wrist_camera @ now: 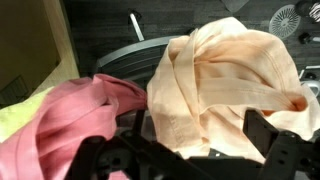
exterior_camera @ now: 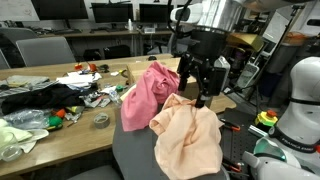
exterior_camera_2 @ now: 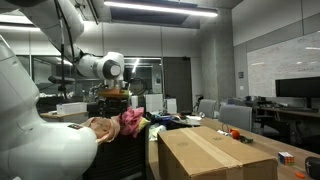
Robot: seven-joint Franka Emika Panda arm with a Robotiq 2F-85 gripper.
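Observation:
A peach cloth [wrist_camera: 225, 80] lies crumpled on a dark surface below my gripper. The fingers stand wide apart, with part of the cloth in view between the fingertips and nothing held. In exterior view 1 the peach cloth [exterior_camera: 188, 135] drapes over the near side, and a dark fingertip [exterior_camera: 201, 101] overlaps its upper edge; contact cannot be told from here. A pink cloth [wrist_camera: 70, 130] lies to the left in the wrist view, behind the peach one in exterior view 1.
A wooden table [exterior_camera: 60, 146] on the left carries tools, black items and a tape roll [exterior_camera: 101, 120]. A cardboard box [exterior_camera: 190, 78] stands behind the cloths. In exterior view 2 a large cardboard box [exterior_camera_2: 215, 152] fills the right foreground.

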